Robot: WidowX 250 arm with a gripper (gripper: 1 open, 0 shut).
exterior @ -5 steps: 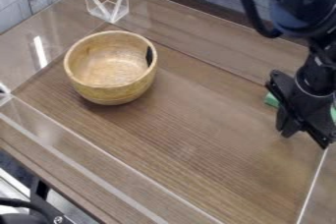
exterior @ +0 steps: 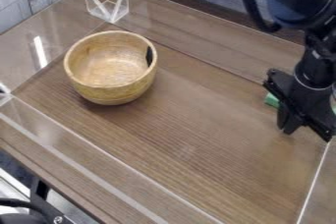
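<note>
My gripper [exterior: 292, 122] is low at the right side of the wooden table, its black body angled down and its fingers shut. A green object [exterior: 273, 100] sits just behind it, mostly hidden by the gripper, so whether the fingers touch it is hard to tell. Nothing clearly shows between the fingertips. A wooden bowl [exterior: 110, 92] stands on the left half of the table.
The table [exterior: 171, 159] has wide clear room in the middle and front. A clear plastic object [exterior: 105, 4] is at the back left. A wall borders the back, and the table's edges show at left and right.
</note>
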